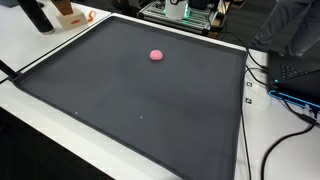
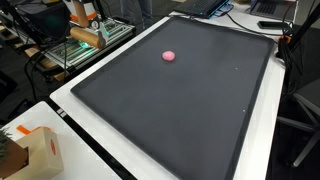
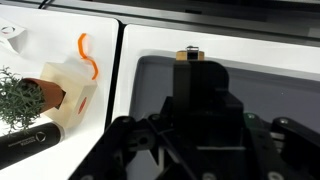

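Observation:
In the wrist view my gripper appears as a dark shape over the edge of a dark grey tray. At its far end shows a small tan piece [image 3: 187, 54] with a metal clip on top. The fingers look shut on this piece, though the dark body hides most of the contact. A round pink object [image 1: 156, 55] lies alone on the tray [image 1: 130, 100], toward its far side. Exterior view 2 has the same pink object [image 2: 168, 56] on the tray's upper part. The wrist view does not show it.
Beside the tray, a potted plant [image 3: 30, 95] stands by a pale box [image 3: 68, 92], a dark cylinder [image 3: 30, 145] and an orange loop [image 3: 88, 52]. A laptop [image 1: 293, 80] and cables line the right side in exterior view 1. Most of the tray is bare.

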